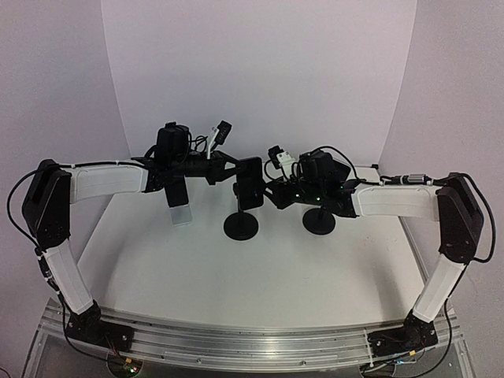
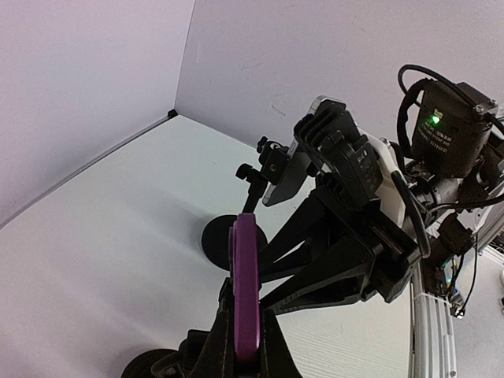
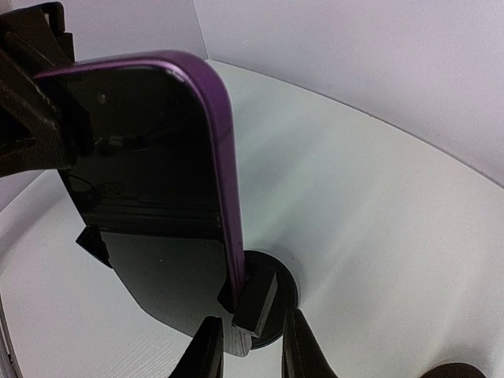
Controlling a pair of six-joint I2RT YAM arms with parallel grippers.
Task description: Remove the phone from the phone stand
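Note:
Upright at the middle of the table is a purple-edged phone (image 1: 250, 185) with a dark screen, above the round black base of its stand (image 1: 241, 227). My left gripper (image 1: 235, 167) is shut on the phone's edge; the left wrist view has the purple edge (image 2: 246, 291) between its fingers. In the right wrist view, the phone's lower corner is close behind the stand's black block (image 3: 257, 302); I cannot tell whether they touch. My right gripper is open at that block, one fingertip on either side below it.
A second round black base (image 1: 319, 221) stands to the right, partly under the right arm. A dark object with a pale lower end (image 1: 180, 211) is on the left, below the left arm. The front of the table (image 1: 252, 283) is clear.

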